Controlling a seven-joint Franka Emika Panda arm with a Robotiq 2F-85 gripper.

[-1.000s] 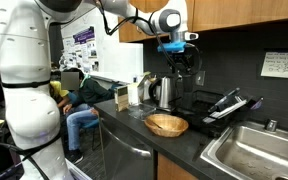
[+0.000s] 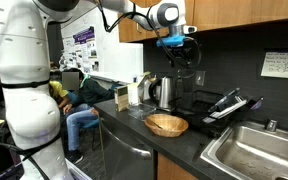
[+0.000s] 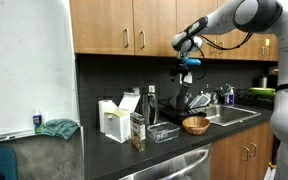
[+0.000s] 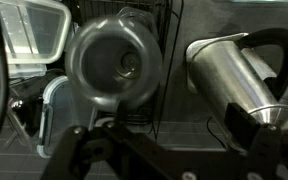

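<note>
High above the back of the counter, my gripper (image 2: 179, 62) points down, well clear of everything below. Its two dark fingers (image 4: 249, 128) are spread wide at the lower edge of the wrist view, and nothing sits between them. Below, in the wrist view, a dark grey round vessel (image 4: 89, 68) with an open mouth is falling in mid-air above a black wire dish rack (image 4: 166, 28). To its right stands a silver kettle (image 4: 224, 80) with a black handle; exterior view 1 also shows this kettle (image 2: 165, 92) upright near the wall.
Clear containers (image 4: 32, 32) crowd the rack's left side. A wicker bowl (image 2: 166, 125) sits at the counter's front edge, with the sink (image 2: 249, 150) to the right. Overhead cabinets (image 3: 114, 28) hang close to the arm. Some counter around the bowl is bare.
My gripper has shifted very slightly up and to the right in exterior view 1. The objects on the counter have not moved.
</note>
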